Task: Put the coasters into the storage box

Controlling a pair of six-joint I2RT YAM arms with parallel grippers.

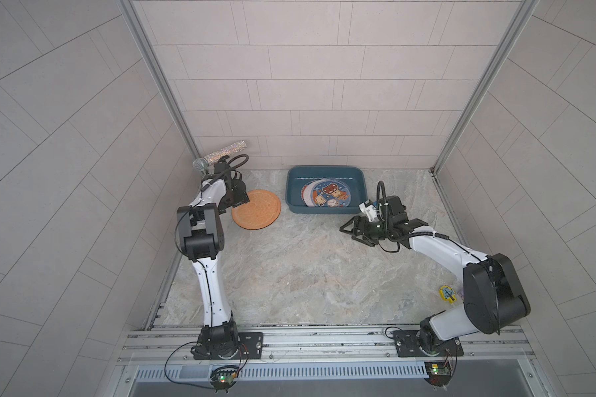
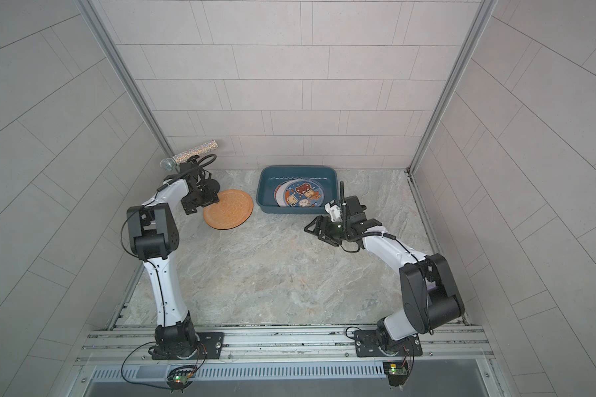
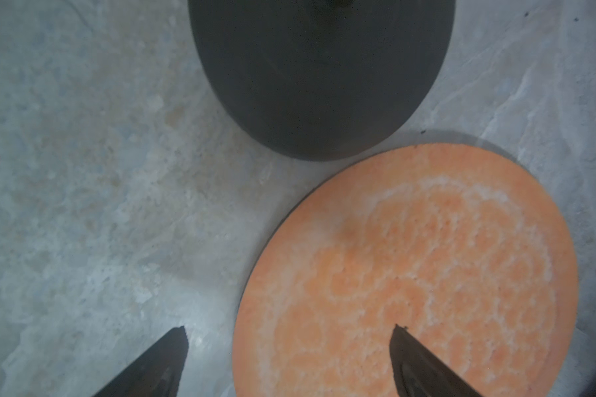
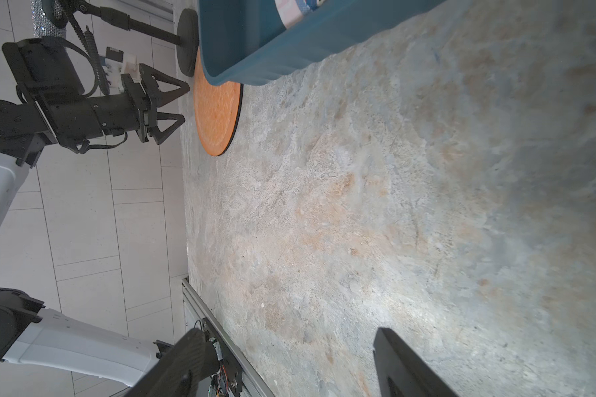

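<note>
Inside the teal storage box (image 1: 325, 210) at the back of the table lie a patterned blue round coaster (image 1: 331, 193) and a white-edged one partly beneath it. To the box's left, flat on the table, is an orange round mat (image 1: 257, 210). Above its left edge hangs my left gripper (image 1: 235, 202); in the left wrist view its fingers (image 3: 159, 364) stand apart, with nothing gripped. My right gripper (image 1: 352, 233) hovers just in front of the box's right corner, fingers (image 4: 172, 364) spread over bare table. Whether the mat counts among the coasters, I cannot tell.
A lamp with a speckled shade (image 1: 225, 151) stands at the back left; its dark round base (image 3: 324, 99) sits close behind the orange mat. A small yellow-and-blue round piece (image 1: 447, 293) is near the right arm's base. The table's middle is clear.
</note>
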